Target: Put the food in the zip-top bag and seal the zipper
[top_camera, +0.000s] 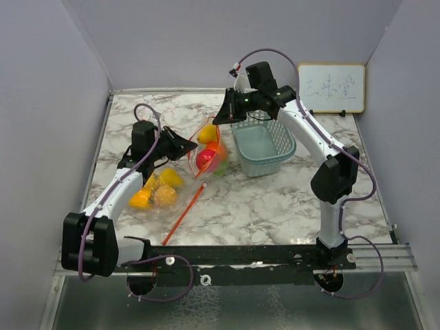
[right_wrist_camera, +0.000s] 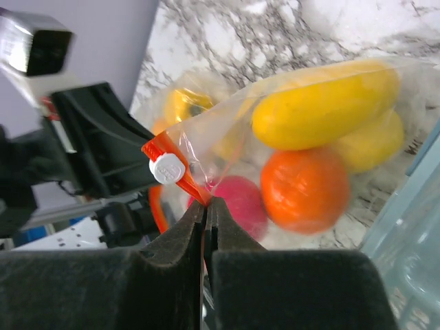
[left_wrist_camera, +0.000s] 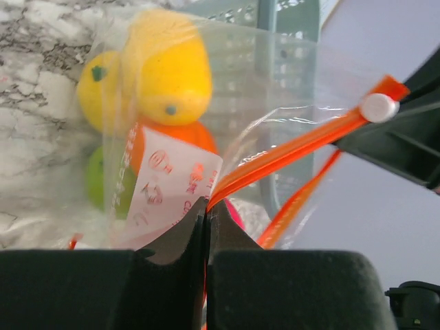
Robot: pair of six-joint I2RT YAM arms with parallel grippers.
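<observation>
A clear bag with an orange-edged mouth (top_camera: 191, 163) hangs between my grippers, standing askew. Inside lie a red food (top_camera: 207, 159), two yellow ones (top_camera: 207, 133), an orange one (right_wrist_camera: 305, 189) and a green one (left_wrist_camera: 110, 182). My left gripper (top_camera: 194, 145) is shut on the orange rim at the left, and the strip (left_wrist_camera: 282, 157) runs into its fingertips. On the other side of the mouth, my right gripper (top_camera: 216, 122) is shut on the rim too. A white round piece (right_wrist_camera: 167, 168) sits on the strip by the right gripper.
A grey-green basket (top_camera: 265, 148) stands just right of the bag. Another clear bag with yellow and orange foods (top_camera: 165, 196) lies to the left. The orange strip (top_camera: 184, 214) in front is that other bag's closed mouth. The marble table (top_camera: 289, 213) is bare at front right.
</observation>
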